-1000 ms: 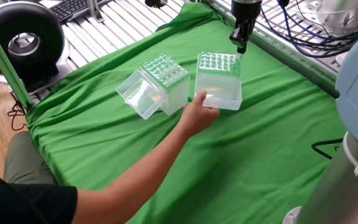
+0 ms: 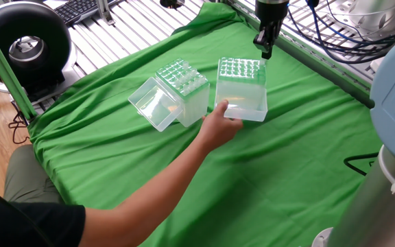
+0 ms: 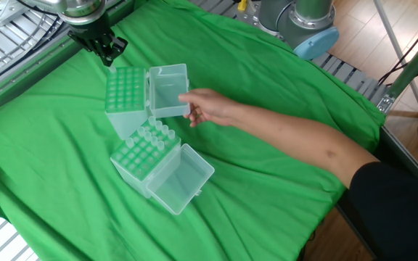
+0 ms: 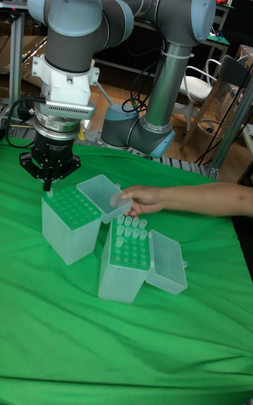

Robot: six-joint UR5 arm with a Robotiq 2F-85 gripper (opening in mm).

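Observation:
At the far corner of one box's green rack, my black gripper points down, its fingers drawn together on a small clear tube. The tube stands at the rack's corner; how deep it sits in a hole cannot be made out. That rack box is translucent, with its lid hinged open. Beside it stands a second rack box, where several clear tubes fill part of the green grid. Its lid also hangs open.
A person's hand grips the first box's open lid, with the forearm reaching across the cloth. Green cloth covers the table, wrinkled and clear at the front. A metal rail runs along the arm's side.

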